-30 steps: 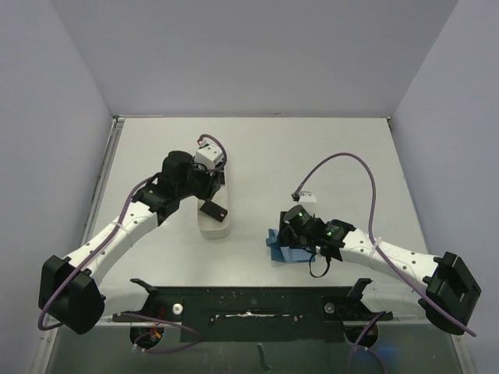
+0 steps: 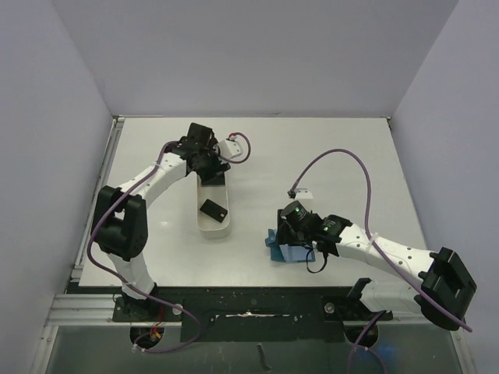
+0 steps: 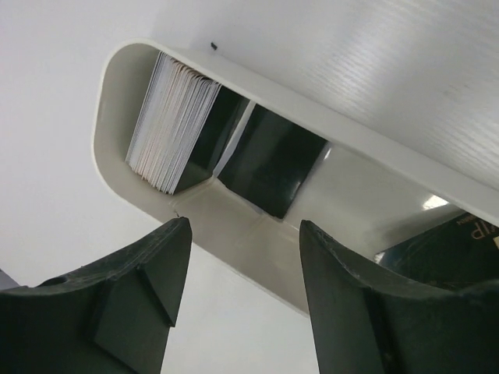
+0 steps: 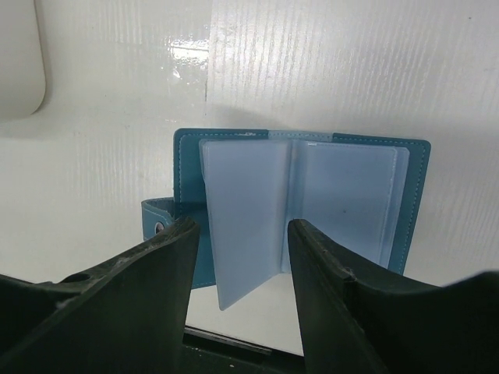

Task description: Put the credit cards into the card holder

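A stack of cards (image 3: 173,121) stands on edge at one end of the white tray (image 3: 359,132). Beside the stack leans a dark card (image 3: 270,160), and another dark card (image 3: 448,251) lies farther along the tray; from above, that card (image 2: 213,210) rests near the tray's front end. Over the tray, my left gripper is open and empty. The blue card holder (image 4: 222,134) lies spread open on the table, its clear sleeves (image 4: 245,210) showing and one sleeve partly raised. My right gripper stands open above it, touching nothing that I can make out.
The tray's raised walls surround the cards. The holder's strap with a snap (image 4: 159,226) sticks out at its left. Between tray and holder the white table (image 2: 249,187) is bare, as is the back right.
My left arm has swung toward the back of the table, its gripper moving from the tray's middle to its far end. The right arm has shifted only slightly.
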